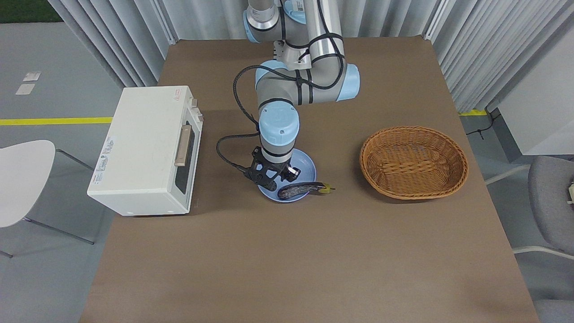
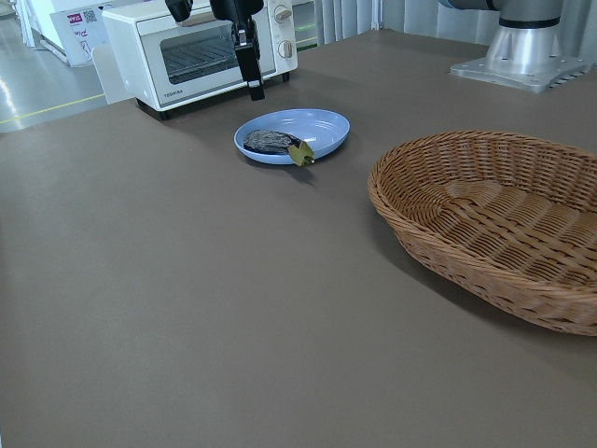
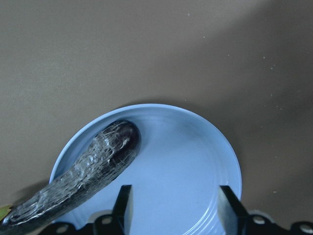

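A dark eggplant in clear wrap point(image 3: 83, 176), green at its stem end, lies on a light blue plate point(image 3: 171, 196), along its edge. In the front view the eggplant point(image 1: 298, 189) reaches past the rim of the plate point(image 1: 306, 164). My gripper is open above the plate, with nothing between its fingers; in the wrist view the eggplant is to the left of them. In the left view the gripper's dark fingers are raised above and behind the plate point(image 2: 322, 131).
A wicker basket point(image 1: 413, 161) stands to the right of the plate. A white toaster oven point(image 1: 137, 145) stands to the left. The front part of the table point(image 1: 317, 269) is clear.
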